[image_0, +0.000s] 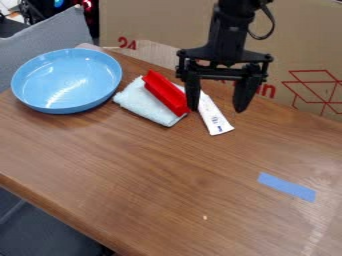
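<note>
My black gripper (217, 98) hangs open over the back middle of the table, its fingers pointing down with nothing seen between them. Behind and left of it, a red object (164, 92) lies on a folded white cloth (142, 107). A long white item (214, 119) with dark markings lies just below the gripper; whether the fingers touch it is unclear.
A large blue bowl (64, 75) sits at the back left. A short blue strip (286, 187) lies at the right. The front of the wooden table (147, 190) is clear. A cardboard panel (302, 70) stands behind.
</note>
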